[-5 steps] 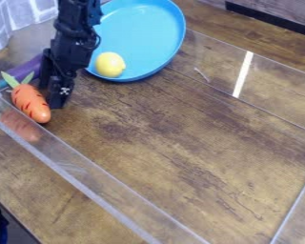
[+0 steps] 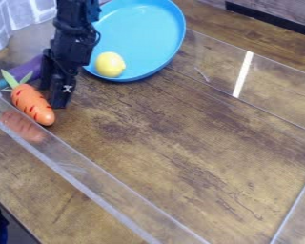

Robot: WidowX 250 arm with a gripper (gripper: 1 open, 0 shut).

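The dark gripper [image 2: 60, 91] hangs low at the upper left, its tips near the table just right of an orange toy carrot [image 2: 34, 105] with green leaves. Its fingers are dark and hard to make out; what lies between them is not visible, and nothing clearly shows held. A blue plate [image 2: 149, 38] lies behind it to the right, with a yellow lemon [image 2: 111, 64] on its near left part. A purple object [image 2: 22, 71] lies partly hidden behind the gripper and carrot.
Clear low walls border the wooden table [image 2: 181, 152] at the near left and the right. The middle and right of the table are bare. A dark wooden edge runs along the back right.
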